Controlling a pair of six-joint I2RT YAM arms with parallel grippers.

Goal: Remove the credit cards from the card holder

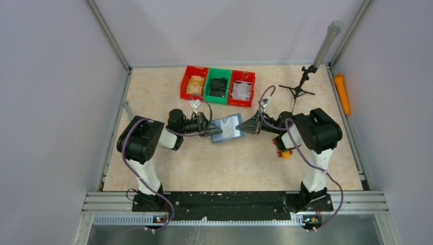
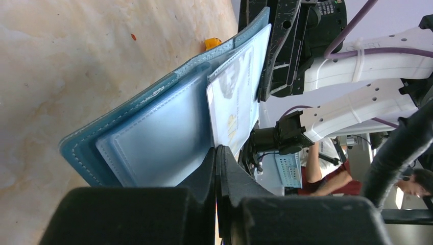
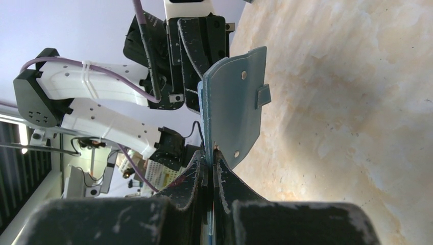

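A light blue card holder (image 2: pixel 153 132) (image 3: pixel 232 102) is held up between the two grippers above the middle of the table. A pale, whitish card (image 2: pixel 232 97) shows in its inner sleeve. My left gripper is shut with its fingertips on the lower edge of that card, in the left wrist view. My right gripper is shut on the thin edge of the card holder, whose blue back with snaps faces the right wrist view.
Red (image 1: pixel 194 68), green (image 1: pixel 219 71) and red (image 1: pixel 242 74) trays stand behind. A tripod (image 1: pixel 301 84) and an orange tube (image 1: pixel 341 94) are at the right; an orange toy (image 1: pixel 286 154) lies under the right arm. The front of the table is clear.
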